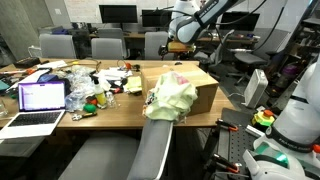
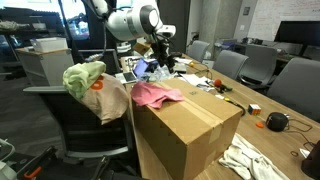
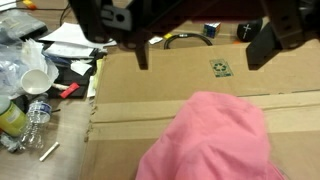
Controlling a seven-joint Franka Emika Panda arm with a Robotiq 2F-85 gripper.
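Observation:
My gripper stands open above a large cardboard box (image 3: 125, 100), its dark fingers (image 3: 122, 22) apart at the top of the wrist view. Nothing shows between them. A crumpled pink cloth (image 3: 212, 138) lies on the box top, below the fingertips and apart from them. In exterior view 2 the gripper (image 2: 163, 52) hangs above the far part of the box, beyond the pink cloth (image 2: 155, 95). From the other side, the gripper (image 1: 180, 48) is over the box (image 1: 205, 98).
A pale green cloth (image 1: 172, 92) drapes over a chair in front of the box. Beside the box, the table holds a laptop (image 1: 41, 102), bottles, bags and a clear plastic bottle (image 3: 38, 112). A white cloth (image 2: 250, 158) lies at the box's other side.

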